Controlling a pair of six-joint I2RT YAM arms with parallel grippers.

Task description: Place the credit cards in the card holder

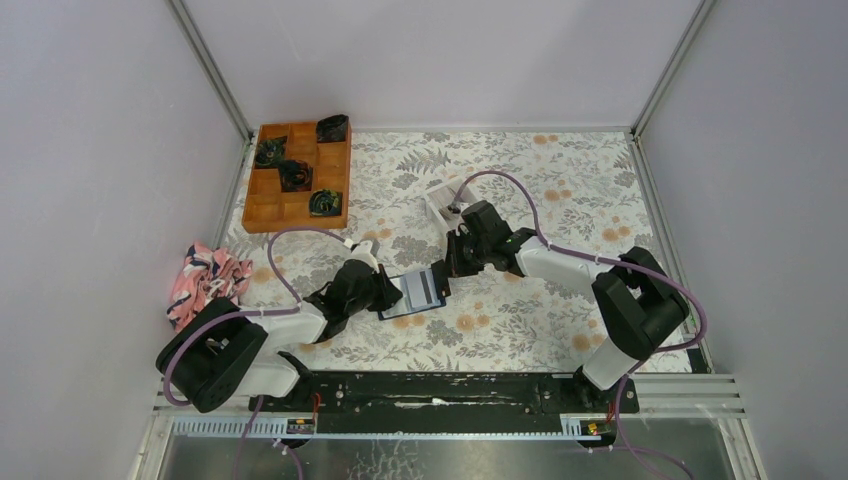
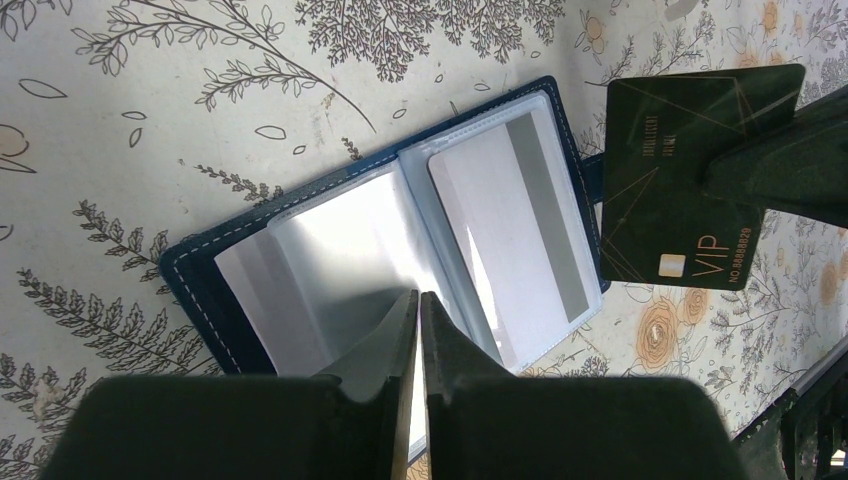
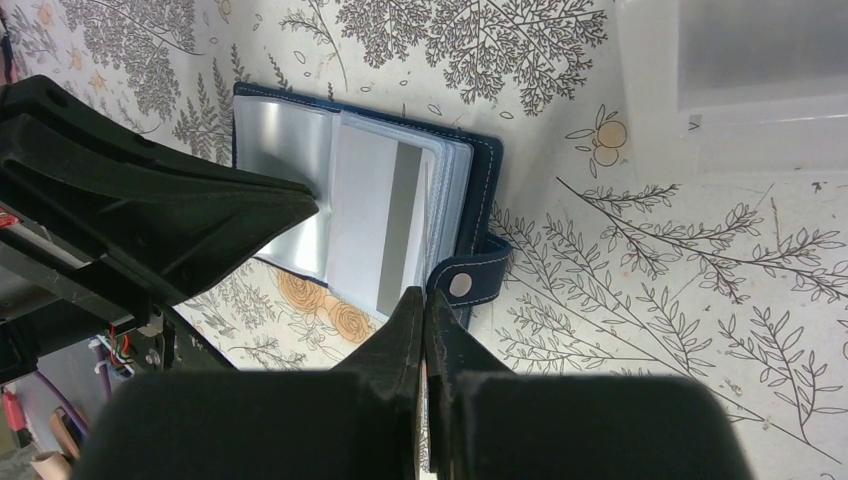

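Note:
The navy card holder [image 2: 215, 300] lies open on the patterned mat, with clear sleeves and a white card with a grey stripe [image 3: 365, 210] in the right-hand one. My left gripper is over the holder's left sleeves, fingertips nearly together; whether anything is between them is unclear. My right gripper is shut on a thin dark green VIP card, which it holds upright at the holder's right end, by the strap; in the right wrist view the card appears edge-on.
A white translucent box [image 1: 440, 200] lies behind the right gripper. A wooden compartment tray [image 1: 270, 205] stands at the back left, a pink cloth [image 1: 205, 285] at the left edge. The mat's right side is clear.

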